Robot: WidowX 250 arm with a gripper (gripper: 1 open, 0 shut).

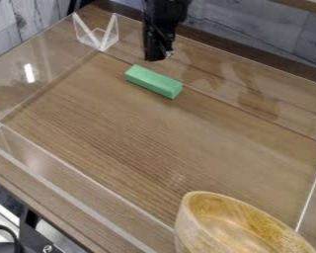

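Note:
The dark robot arm reaches in from the top centre, its gripper (155, 49) hanging over the back of the wooden table, behind a green block (153, 83). The gripper looks shut, with nothing visible between its fingers, though it is small and dark. The green block lies flat on the table, a little in front of the gripper.
A large yellow bowl (237, 227) fills the near right corner. A clear V-shaped acrylic stand (98, 32) sits at the back left. The middle and right of the wooden table (147, 148) are otherwise clear. Dark cables lie beyond the near left edge.

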